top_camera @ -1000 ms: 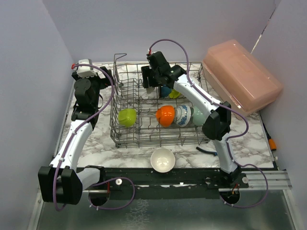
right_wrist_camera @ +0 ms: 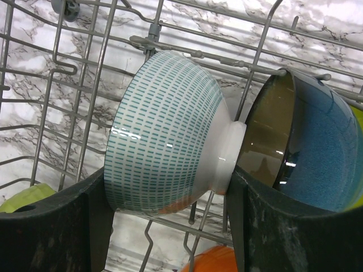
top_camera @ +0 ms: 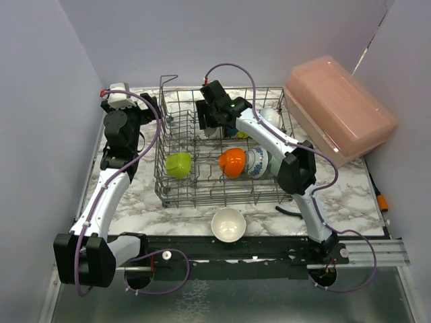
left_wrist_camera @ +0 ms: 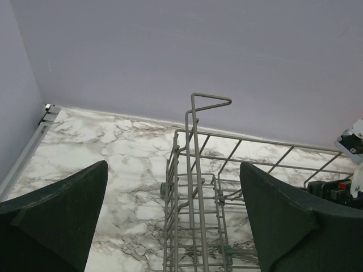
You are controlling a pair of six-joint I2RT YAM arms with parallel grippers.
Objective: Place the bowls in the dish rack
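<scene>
My right gripper is shut on a white bowl with teal dashes (right_wrist_camera: 159,130), held sideways in the rack's back section beside a blue bowl (right_wrist_camera: 317,147). Below them in the top view, an orange bowl (top_camera: 231,162), a blue-patterned bowl (top_camera: 257,162) and a green bowl (top_camera: 177,164) lie in the dish rack (top_camera: 195,201). A cream bowl (top_camera: 229,225) sits on the counter in front. My left gripper is open at the rack's left edge, nothing between its fingers.
A pink plastic bin (top_camera: 340,104) stands at the right, against the rack. A dark tool (top_camera: 288,212) lies on the counter near the front right. Marble counter is otherwise clear left of the rack's upper part and at the front right.
My right arm has shifted slightly left in the top view, with its gripper a little lower over the back of the rack. The left arm has not moved.
</scene>
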